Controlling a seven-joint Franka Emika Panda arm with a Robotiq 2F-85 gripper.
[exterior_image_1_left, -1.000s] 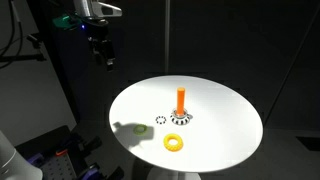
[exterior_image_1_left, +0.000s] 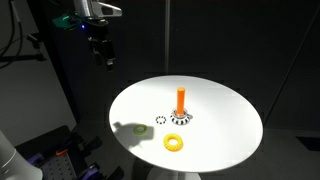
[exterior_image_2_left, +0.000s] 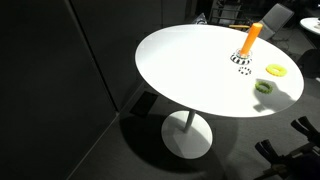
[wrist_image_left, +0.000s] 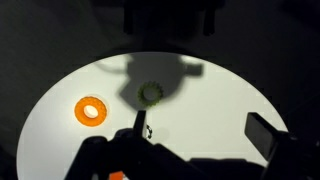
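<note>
An orange post (exterior_image_1_left: 181, 100) stands upright on the white round table, with a black-and-white ring (exterior_image_1_left: 182, 119) around its foot. A yellow ring (exterior_image_1_left: 173, 142) lies near the table's front edge; it looks orange in the wrist view. To its left is a green ring (exterior_image_1_left: 140, 129). A smaller black-and-white ring (exterior_image_1_left: 161, 120) lies between the green ring and the post. High above and off the table's edge, my gripper (exterior_image_2_left: 285, 138) is open. In the wrist view its fingers (wrist_image_left: 262, 134) stand wide apart with nothing between them.
The round white table (exterior_image_1_left: 225, 110) is bare across its right and far parts. Its pedestal base (exterior_image_2_left: 187, 136) rests on the dark floor. My arm's shadow falls over the green ring in the wrist view.
</note>
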